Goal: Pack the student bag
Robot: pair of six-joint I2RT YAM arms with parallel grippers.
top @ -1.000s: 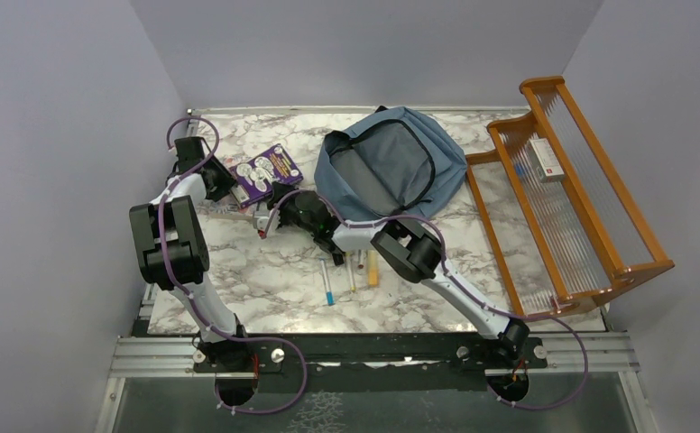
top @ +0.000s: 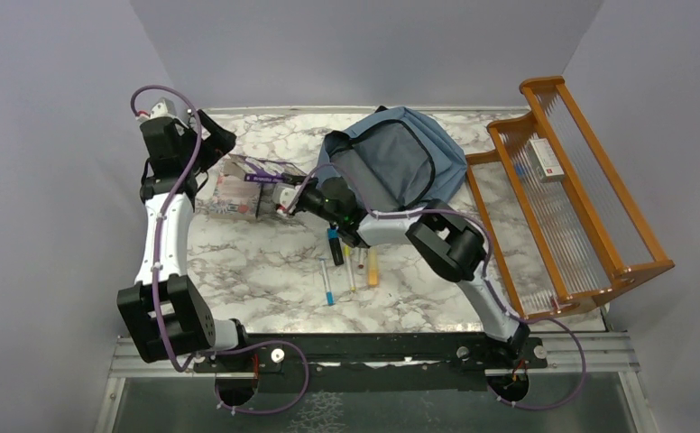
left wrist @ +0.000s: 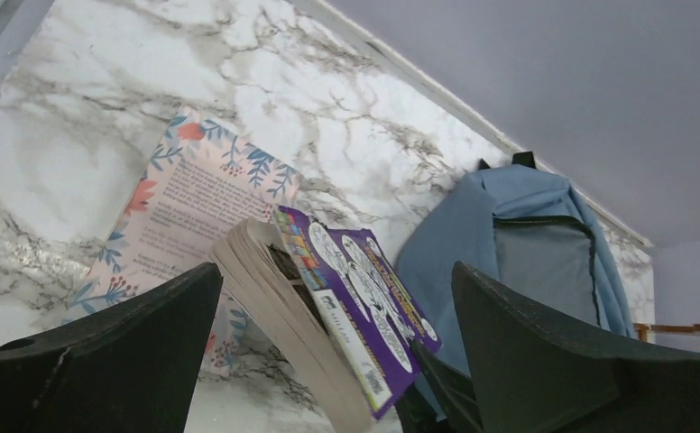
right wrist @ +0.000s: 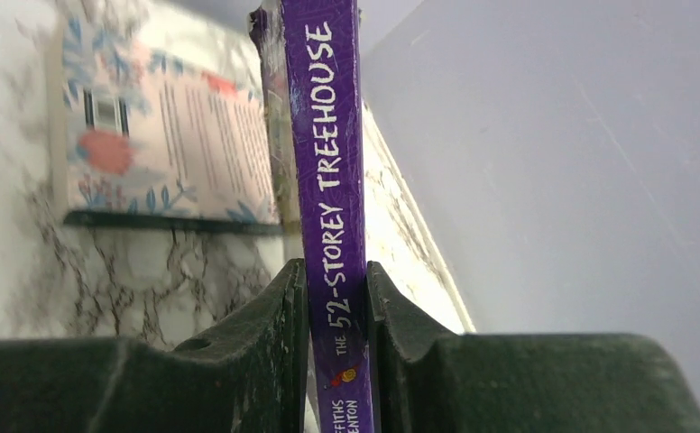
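My right gripper is shut on the spine of a purple book [right wrist: 333, 171], "The 52-Storey Treehouse". In the left wrist view the purple book [left wrist: 355, 298] is tilted, its page edges facing left, and raised clear of the table at least in part. A pink floral book [left wrist: 184, 212] lies flat on the marble to the left of it, partly covered. My left gripper is open wide above the books, with neither finger closed on anything. The blue-grey bag [top: 441, 149] lies to the right of the purple book, its main opening unzipped.
Near the right arm lie a black marker [top: 335, 248], a blue-ended pen [top: 326, 282], a yellow item [top: 373, 268] and other pens. A wooden rack [top: 590, 171] holding a white box [top: 545, 160] stands at the right. The front left of the table is clear.
My left gripper has opened, let go of the purple book and drawn up and back to the left. The book has tipped up.
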